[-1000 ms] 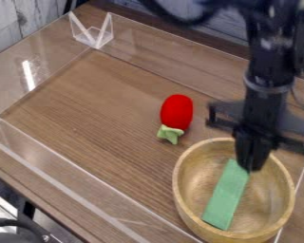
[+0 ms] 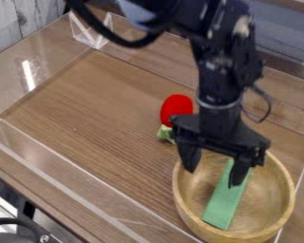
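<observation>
My black gripper [image 2: 220, 149] is low over the upper part of a tan bowl [image 2: 192, 194] at the lower right, its fingers open and pointing down. In the bowl lies a long green block [image 2: 224, 203]. A red rounded object [image 2: 178, 107] sits just left of the arm, with a small pale green piece [image 2: 166, 135] below it, partly hidden by the gripper.
The wooden table [image 2: 66, 142] is clear across the left and centre-left. A white wire-like holder [image 2: 88, 28] stands at the back left. The table's edges show at the right and lower left.
The arm has moved left above the back of the bowl, its fingers now open. The objects on the table look unmoved.
</observation>
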